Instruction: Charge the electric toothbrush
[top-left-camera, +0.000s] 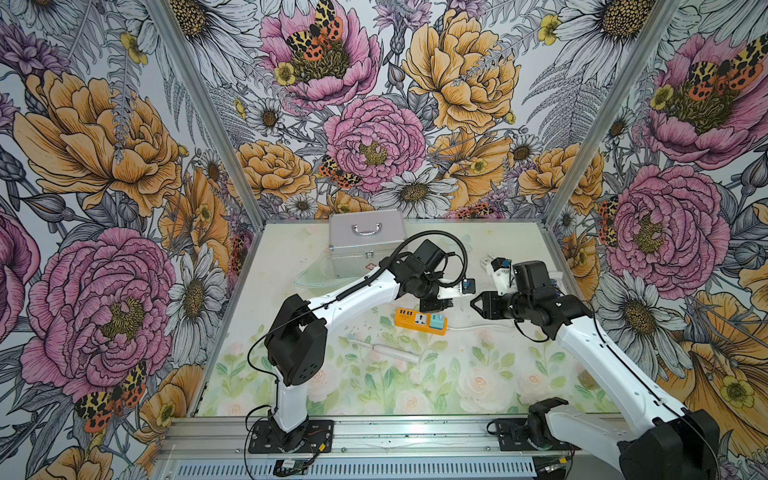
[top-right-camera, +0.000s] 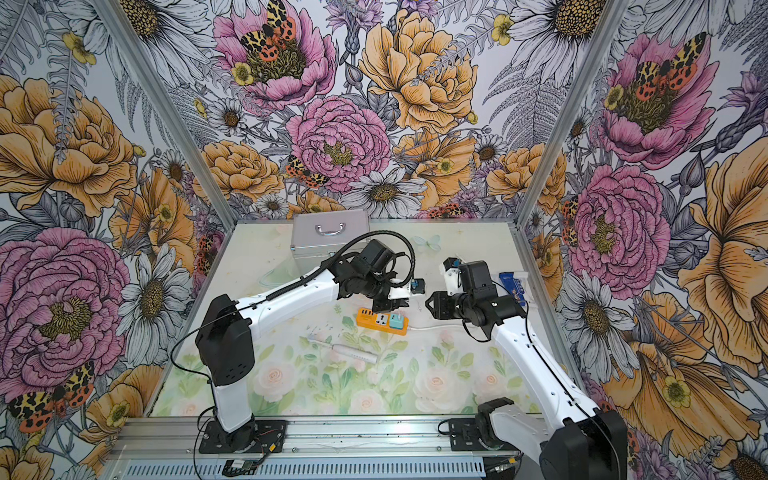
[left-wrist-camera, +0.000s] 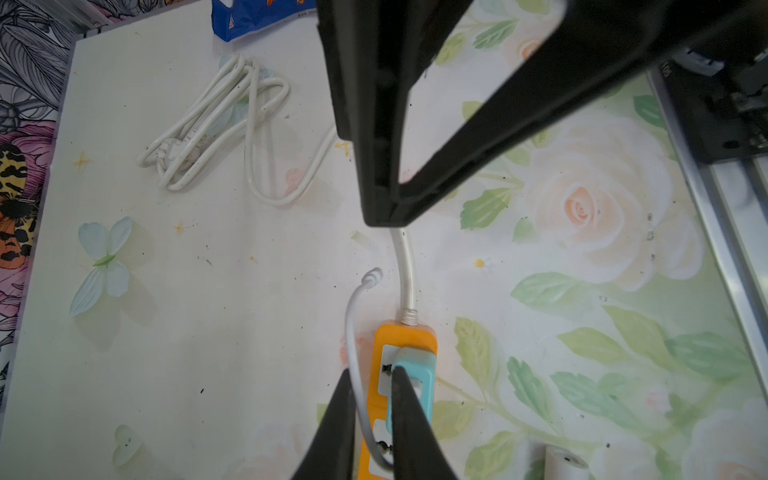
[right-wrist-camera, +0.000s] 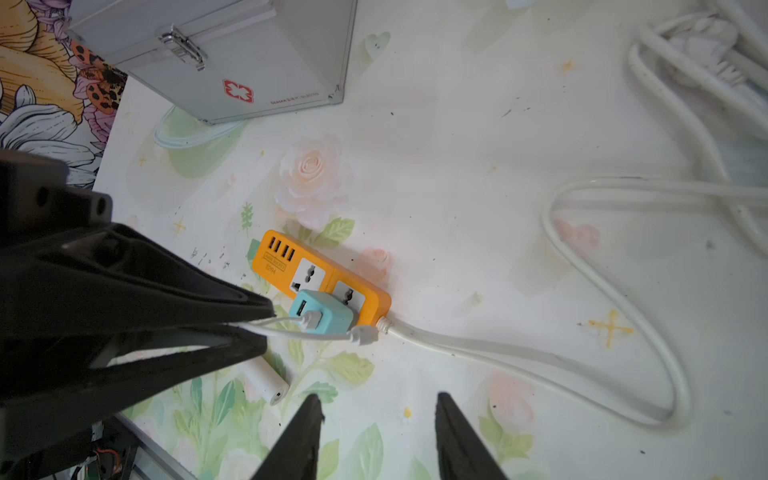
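A white electric toothbrush (top-left-camera: 392, 352) lies below the orange power strip (top-left-camera: 408, 320), which carries a teal charger (right-wrist-camera: 328, 312) with a USB plug in it. My left gripper is over the strip, a white cable (left-wrist-camera: 352, 320) between its fingers; the cable's free plug (right-wrist-camera: 364, 334) sticks out beside them. Whether the fingers grip it tightly is unclear. My right gripper stands to the right of the left one, fingers apart, with nothing seen between them.
A silver case (right-wrist-camera: 208, 56) stands at the back left. A coiled white cord (left-wrist-camera: 208, 120) and a blue packet (left-wrist-camera: 248, 16) lie on the right of the table. The front table area is mostly clear.
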